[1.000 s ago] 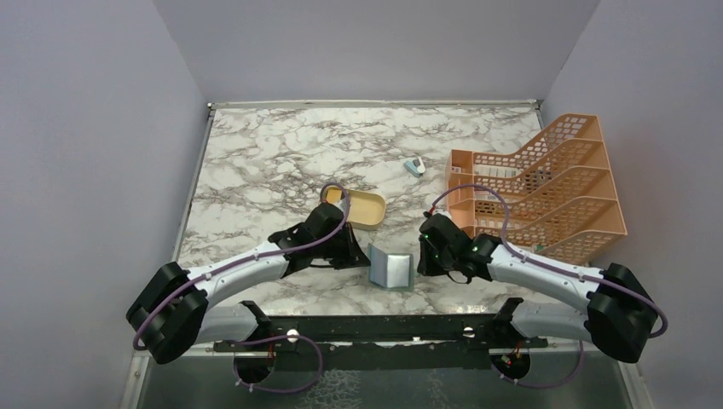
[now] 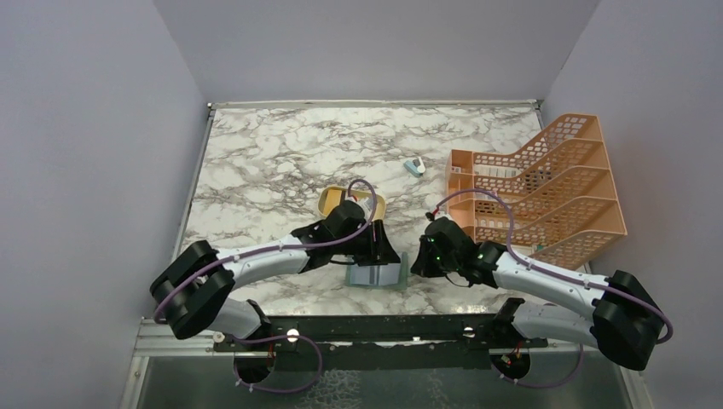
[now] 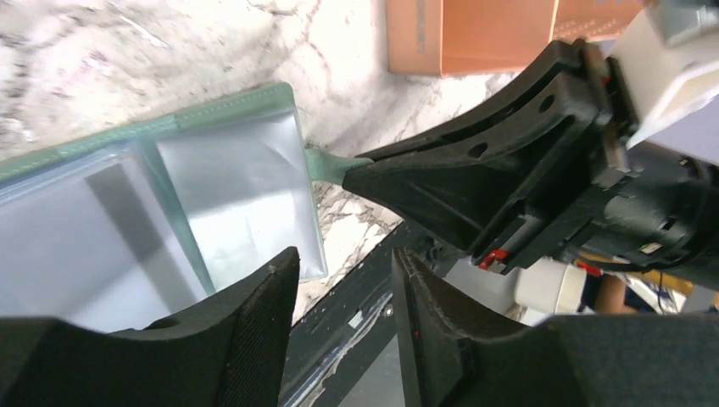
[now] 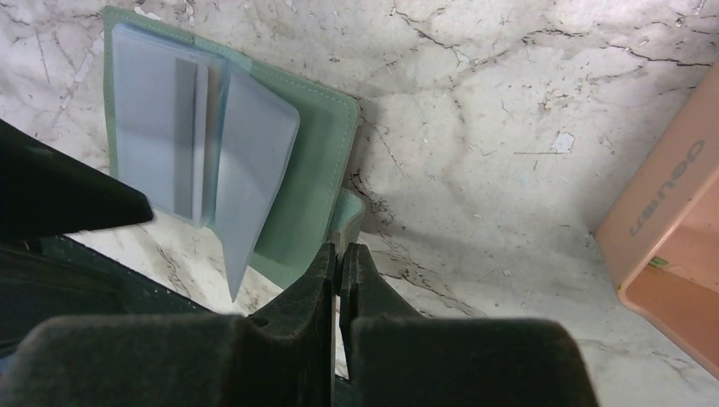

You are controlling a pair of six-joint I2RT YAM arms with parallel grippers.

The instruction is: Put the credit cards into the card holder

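The green card holder (image 2: 404, 281) lies spread open on the marble table, its clear sleeves (image 3: 242, 186) showing. In the right wrist view one clear sleeve page (image 4: 259, 148) stands partly lifted off the green backing. My right gripper is shut on a green tab at the holder's right edge; the left wrist view shows this tab (image 3: 331, 165) too. Over the holder hovers my left gripper, its fingers apart and nothing between them. I cannot make out any loose credit card.
Behind the left arm sits a yellowish tray (image 2: 328, 204), partly covered by it. An orange slotted rack (image 2: 546, 183) fills the right side. A small blue-white item (image 2: 415, 167) lies toward the back. The table's back left is bare.
The left gripper has opened and moved right, over the holder. The holder's left part, raised before, now lies flatter and farther left. The right gripper has shifted slightly left.
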